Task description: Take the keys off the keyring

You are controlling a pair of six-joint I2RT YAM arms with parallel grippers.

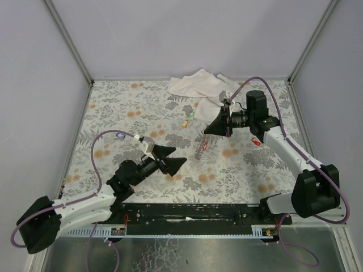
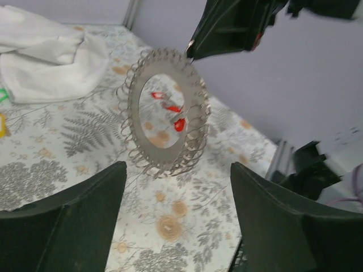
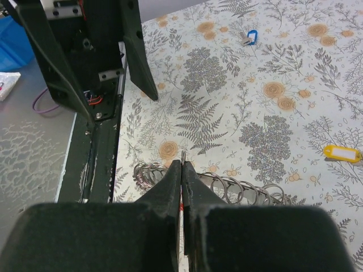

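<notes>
A grey key ring with many wire loops is held up by my right gripper, whose fingers are shut on it, seen at the ring's top in the left wrist view and at close range in the right wrist view. My left gripper stands left of and below the ring, its fingers apart with nothing between them; the ring lies ahead of them in the left wrist view. A blue-tagged key, a yellow tag and red tags lie on the patterned mat.
A white cloth lies at the back of the table, with a small green tag near it. The left part of the mat is mostly clear.
</notes>
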